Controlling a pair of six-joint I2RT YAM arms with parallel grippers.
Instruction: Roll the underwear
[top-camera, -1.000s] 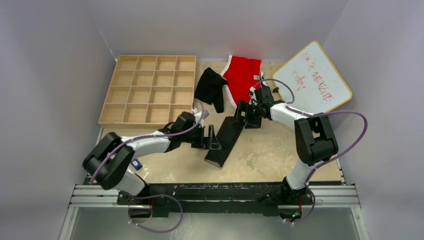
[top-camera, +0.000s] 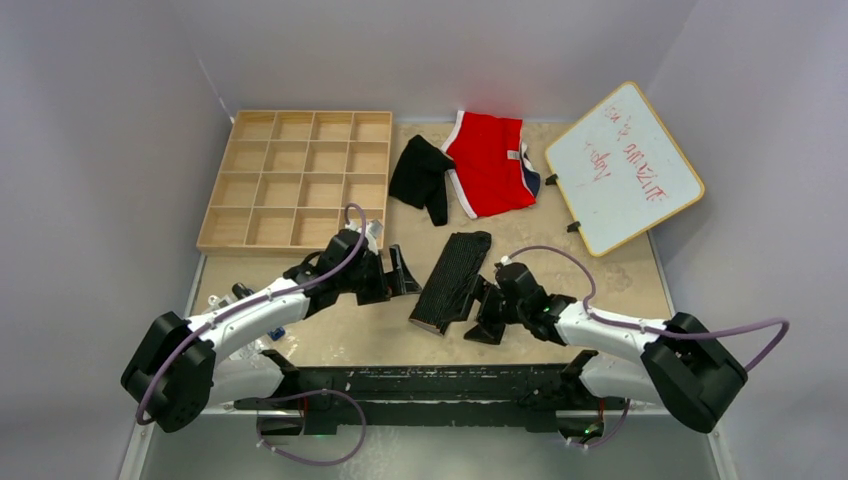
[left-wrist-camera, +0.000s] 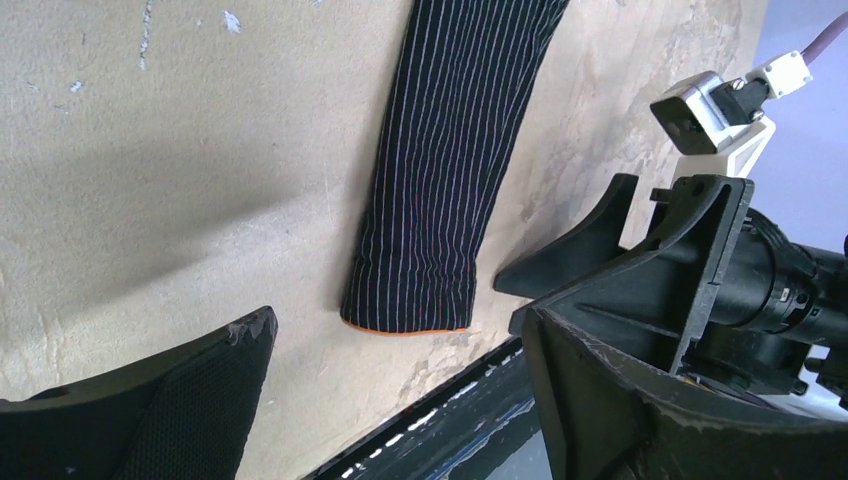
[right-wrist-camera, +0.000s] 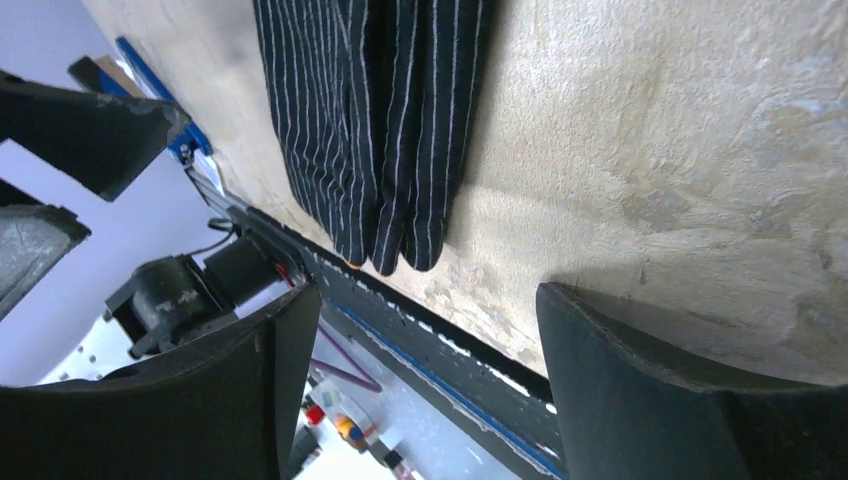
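The black pinstriped underwear (top-camera: 455, 270) lies folded into a long narrow strip, slanting across the middle of the table. Its near end shows an orange edge in the left wrist view, where the striped cloth (left-wrist-camera: 430, 200) lies flat. My left gripper (top-camera: 408, 270) is open to the left of the strip, with nothing between its fingers. On the other side, my right gripper (top-camera: 472, 318) stands part open by the strip's near right edge. In the right wrist view the folded layers of the underwear (right-wrist-camera: 385, 150) lie ahead of the parted fingers (right-wrist-camera: 620, 380), apart from them.
An empty wooden compartment box (top-camera: 392, 180) stands at the back left. Behind the strip lie a black garment (top-camera: 420, 175) and a red one (top-camera: 492, 165). A whiteboard (top-camera: 627, 165) occupies the back right. Bare table (top-camera: 350, 335) shows at the front.
My right gripper has come from the strip's far end toward its near end. The left gripper has drawn back a little to the left. The underwear lies where it was.
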